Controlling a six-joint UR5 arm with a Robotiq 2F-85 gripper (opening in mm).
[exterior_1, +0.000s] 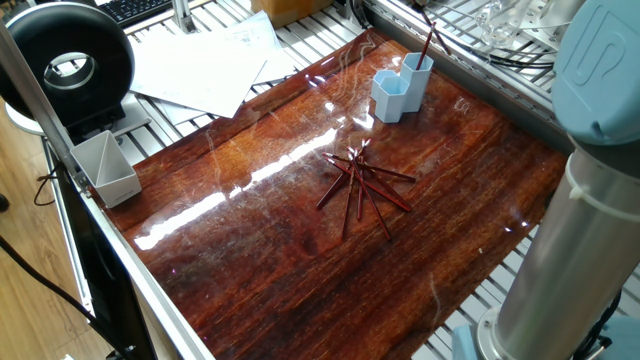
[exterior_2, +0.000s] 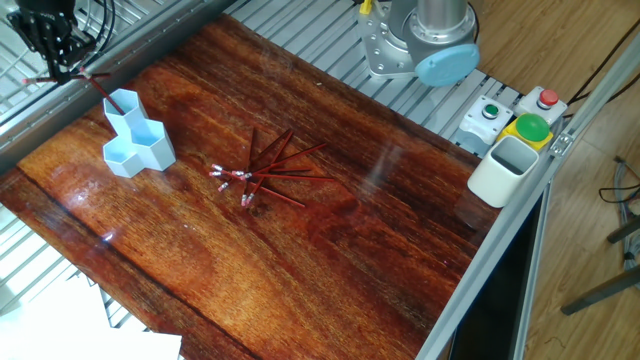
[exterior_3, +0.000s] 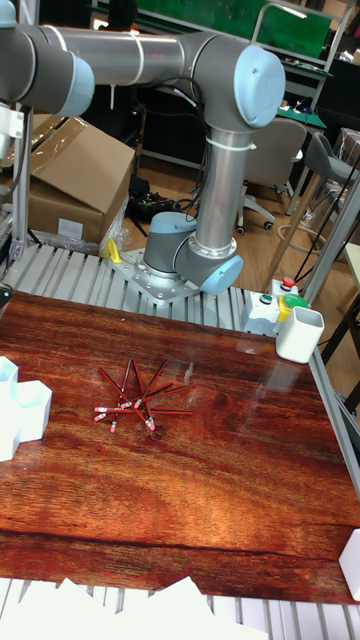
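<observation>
Several dark red pencils (exterior_1: 362, 190) lie in a crossed, fanned pile on the wooden board. A light blue holder of joined hexagonal cups (exterior_2: 154, 146) stands upright near the board's edge. One red pencil (exterior_1: 426, 43) leans in a cup of it, its upper part sticking out. My dark gripper (exterior_2: 62, 76) is at the top left corner of exterior view 2, above and beside the holder. Thin reddish pieces show on both sides of its tips. Whether the fingers are apart or hold something is too small and dark to make out.
A white empty cup (exterior_2: 503, 171) stands at the board's far edge beside the red and green buttons (exterior_2: 533, 127). White papers (exterior_1: 205, 65) and a black ring-shaped device (exterior_1: 68, 62) lie beyond the board (exterior_1: 250, 270). Much of the board is bare.
</observation>
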